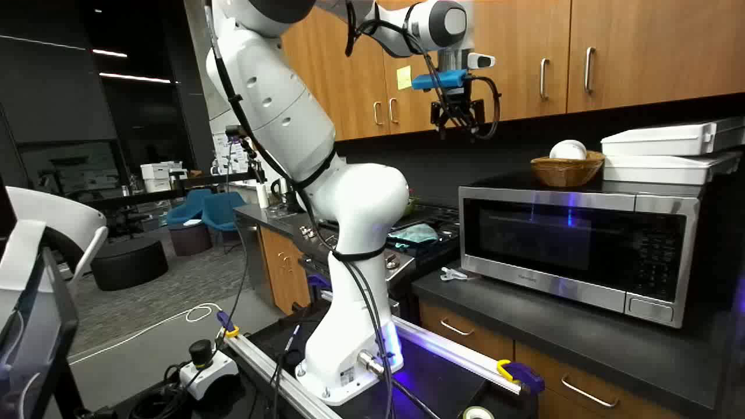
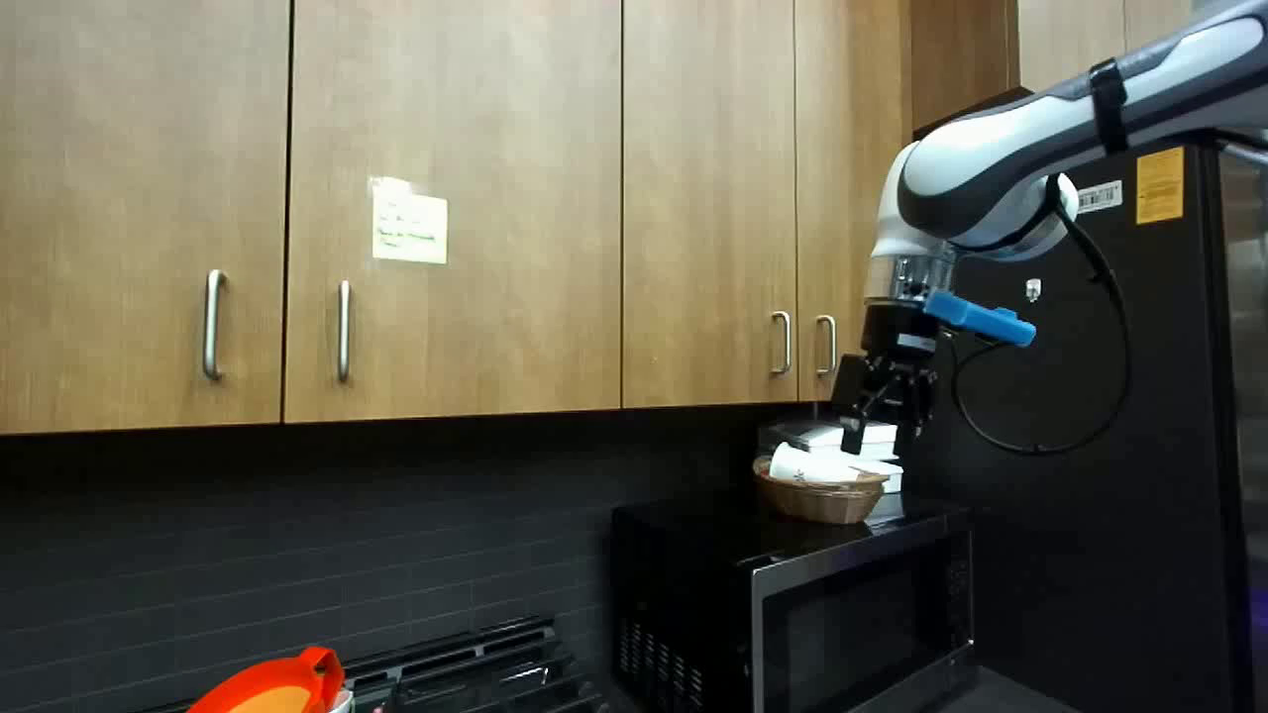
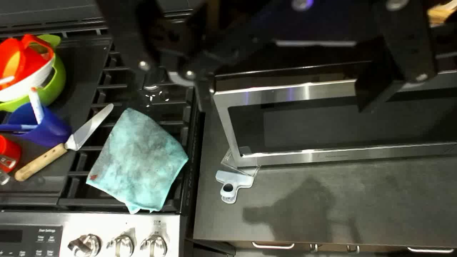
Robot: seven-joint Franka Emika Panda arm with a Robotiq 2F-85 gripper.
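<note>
My gripper (image 1: 458, 127) hangs high in front of the upper cabinets, fingers downward and open, with nothing between them. In the wrist view its two dark fingers (image 3: 379, 87) stand wide apart across the top, above the microwave (image 3: 308, 124). A wicker basket (image 1: 567, 170) with a white cup (image 2: 810, 463) lying in it sits on top of the microwave; exterior view 2 shows the gripper (image 2: 882, 440) above this basket in the image, though its depth is hard to tell. To the left, a teal cloth (image 3: 139, 160) lies on the stove grates. A pale clip (image 3: 231, 184) rests on the counter before the microwave.
White lidded boxes (image 1: 660, 139) are stacked beside the basket. On the stove's left are nested colored bowls (image 3: 58, 79), a blue cup (image 3: 47, 128) and a wooden-handled spatula (image 3: 45, 160). The counter (image 3: 364, 197) in front of the microwave is mostly clear. Closed cabinets (image 2: 458, 119) line the wall.
</note>
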